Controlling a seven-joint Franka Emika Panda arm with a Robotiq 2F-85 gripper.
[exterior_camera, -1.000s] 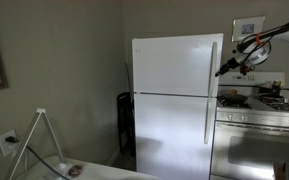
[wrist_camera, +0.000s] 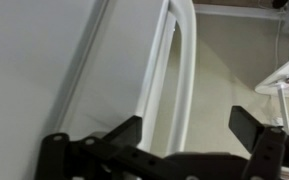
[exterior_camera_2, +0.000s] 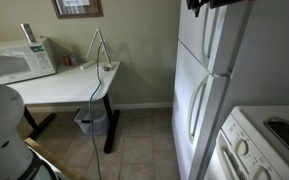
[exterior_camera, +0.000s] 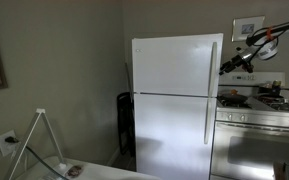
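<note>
A white refrigerator (exterior_camera: 174, 105) with an upper and a lower door stands in the middle of exterior view 1, both doors looking shut. Its upper handle (exterior_camera: 213, 68) runs down the right edge. My gripper (exterior_camera: 222, 71) is just to the right of that handle. In the wrist view my gripper is open, its two dark fingers wide apart. A curved white handle (wrist_camera: 185, 75) passes through the view ahead of them, nearer the left finger; no grip on it shows. Exterior view 2 shows the lower handle (exterior_camera_2: 197, 107), with dark arm parts at the top edge.
The white stove (exterior_camera: 254, 145) stands right of the refrigerator, with a dark pan (exterior_camera: 233, 98) on top. A white table (exterior_camera_2: 59, 88) with a microwave (exterior_camera_2: 19, 60) is against the far wall. The tiled floor (exterior_camera_2: 136, 140) before the refrigerator is largely clear.
The refrigerator doors look unchanged.
</note>
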